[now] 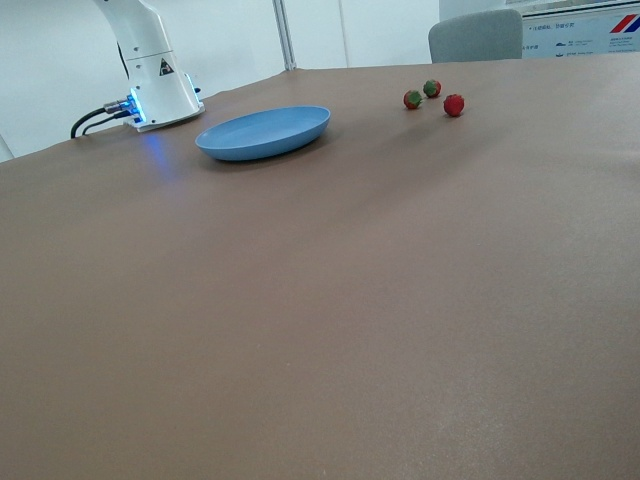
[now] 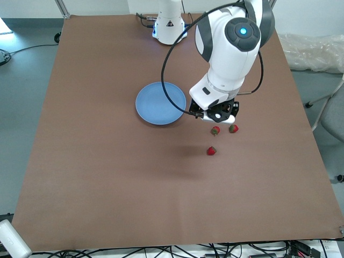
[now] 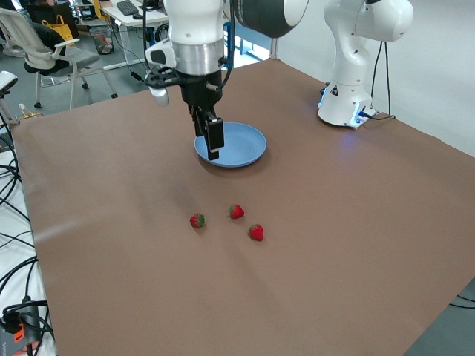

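A blue plate [image 2: 160, 105] lies on the brown table, also seen in the top view [image 1: 263, 133] and the right view [image 3: 236, 152]. The arm's gripper [image 3: 211, 148] hangs in front of the plate's left part in the right view; in the left view its black housing [image 2: 215, 110] sits right of the plate, above the strawberries. Whether its fingers are apart is unclear. Three strawberries lie loose on the table to the plate's right in the left view: one [image 2: 212, 151] nearest the front and two [image 2: 234, 128] behind it.
A white robot base [image 2: 170, 27] stands at the back of the table [image 2: 134, 188]. Cables run along the front edge in the left view, with a white cylinder [image 2: 13, 239] at the front left corner. The table's front half is otherwise bare. A chair stands beside it.
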